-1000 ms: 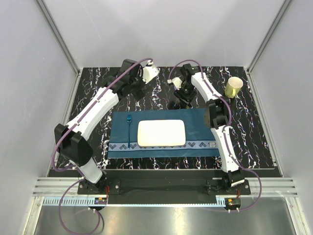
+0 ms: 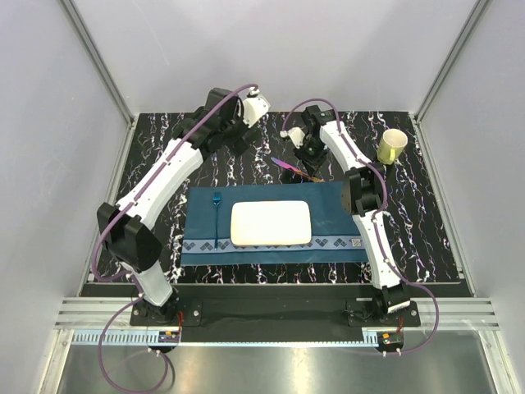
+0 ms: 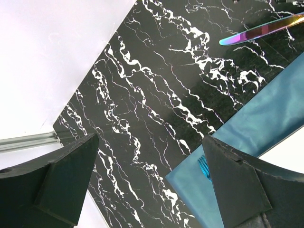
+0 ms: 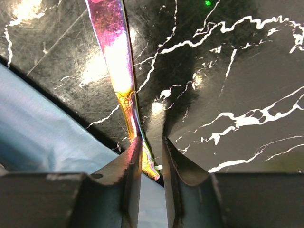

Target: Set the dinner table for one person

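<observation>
A shiny iridescent knife [image 2: 287, 167] lies on the black marble top just behind the blue mat [image 2: 328, 213], its blade pointing left. My right gripper is low over the knife's handle end; its fingertips are fairly close, and whether the handle is between them is unclear. My left gripper stands open above bare marble at the back left, holding nothing. A white plate [image 2: 270, 222] rests on the mat, with a blue fork [image 2: 216, 212] to its left.
A pale yellow cup [image 2: 390, 146] stands at the back right, beside the right arm. Walls bound the table at the back and sides. The back left of the marble is clear.
My left arm has moved a little toward the back of the table. The knife now shows in the top view, having been mostly hidden by the right gripper before.
</observation>
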